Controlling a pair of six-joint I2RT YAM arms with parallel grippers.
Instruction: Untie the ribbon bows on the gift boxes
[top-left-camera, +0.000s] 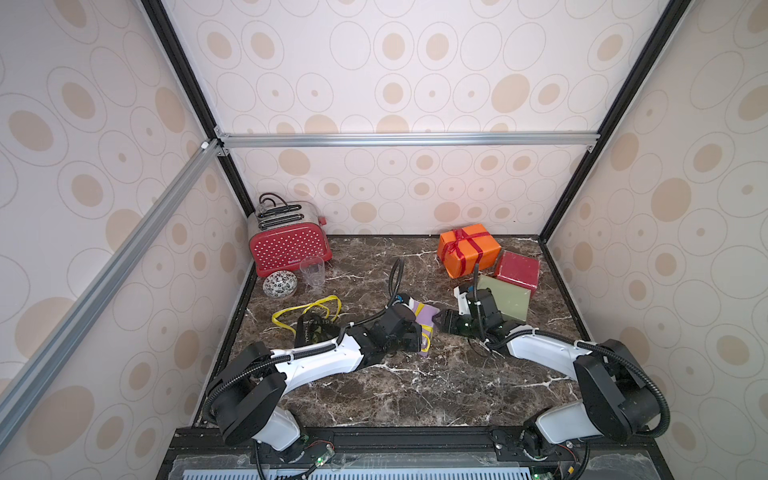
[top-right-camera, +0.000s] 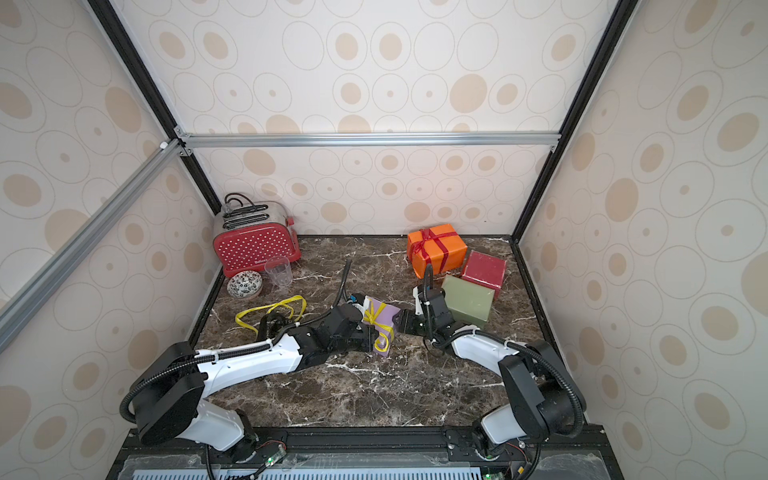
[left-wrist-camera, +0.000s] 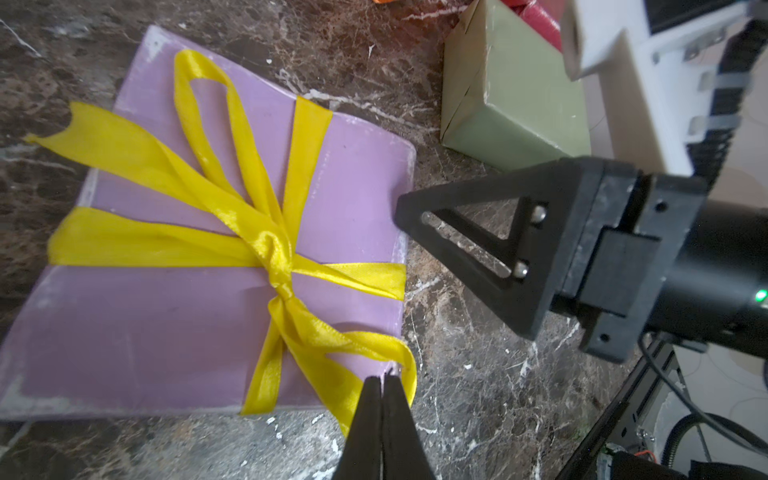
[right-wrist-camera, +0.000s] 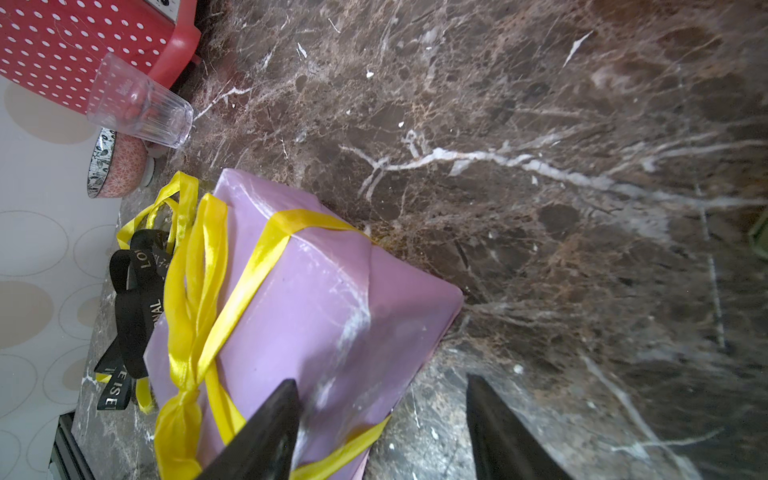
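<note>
The purple box (left-wrist-camera: 160, 336), tied with a yellow ribbon bow (left-wrist-camera: 272, 248), lies on the table between my two arms. A ribbon loop (left-wrist-camera: 372, 344) hangs over its near right corner. My left gripper is shut, its tips just by that loop, and no ribbon shows between them. In the right wrist view, my right gripper stands open, its gap empty. Its left finger (right-wrist-camera: 272, 436) overlaps the box's side; whether it touches cannot be told. At the back, an orange box (top-left-camera: 469, 249) wears a red ribbon bow (top-left-camera: 461, 237).
A green box (top-left-camera: 506, 299) and a red box (top-left-camera: 517, 270) stand behind the right arm. Left of the purple box lie a loose yellow ribbon (top-left-camera: 308, 310) and black ribbon (right-wrist-camera: 144, 296). A toaster (top-left-camera: 288, 237), glass (top-left-camera: 313, 273) and bowl (top-left-camera: 280, 284) are back left. The front table is clear.
</note>
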